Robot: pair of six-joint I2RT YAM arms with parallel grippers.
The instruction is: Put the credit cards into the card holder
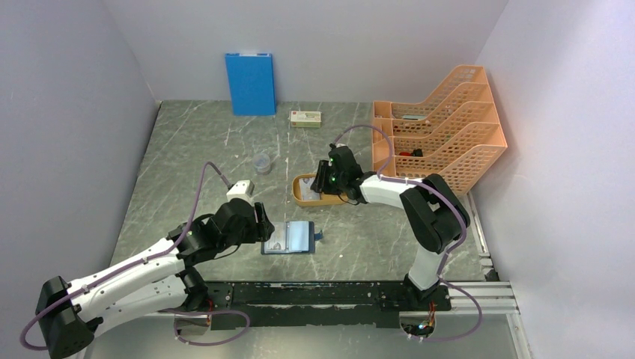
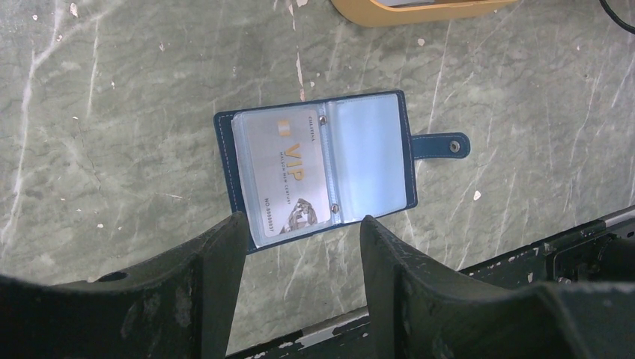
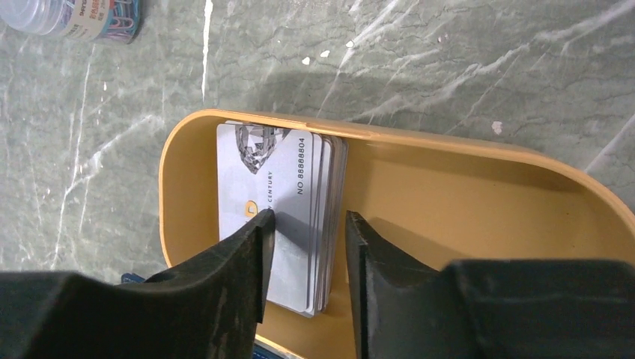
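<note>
The blue card holder [image 2: 409, 149] lies open and flat on the table, a VIP card [image 2: 288, 168] in its left sleeve; the right side shows a pale empty-looking sleeve [image 2: 368, 157]. Above its near edge, my left gripper is open with bare space between the fingers. A stack of white credit cards [image 3: 288, 187] leans at the left end of the orange-tan tray [image 3: 449, 202]. My right gripper is partly open over that tray, one finger in front of the top card's face and the other to the right of the stack. Whether either touches the cards, I cannot tell.
A small clear jar of paper clips [image 3: 97, 19] stands beyond the tray. Farther back are a small box [image 1: 305, 119] and a blue folder [image 1: 251, 84]. An orange file rack [image 1: 442, 131] fills the back right. The table's left side is clear.
</note>
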